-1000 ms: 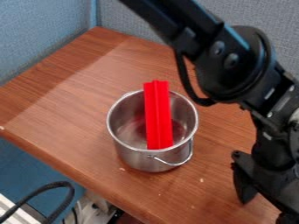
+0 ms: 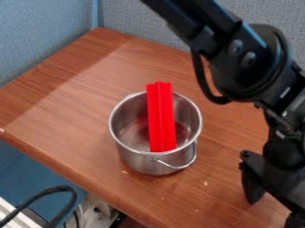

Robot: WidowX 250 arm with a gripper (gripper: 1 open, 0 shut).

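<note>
A steel pot (image 2: 134,151) with a wire handle stands on the wooden table (image 2: 71,98), slightly left of centre. A red, long rectangular object (image 2: 161,116) stands inside it, its top rising above the rim. At the lower right, the black gripper (image 2: 265,187) is low over the table, to the right of the pot and apart from it. It is partly cut off by the frame edge, and its fingers are too dark to make out clearly.
The table's front-left edge drops to a blue floor with black cables (image 2: 53,191). Grey-blue padded walls (image 2: 36,36) stand behind. The table's back left is clear.
The arm and gripper have shifted very slightly at the right side. The pot and red object have not moved.
</note>
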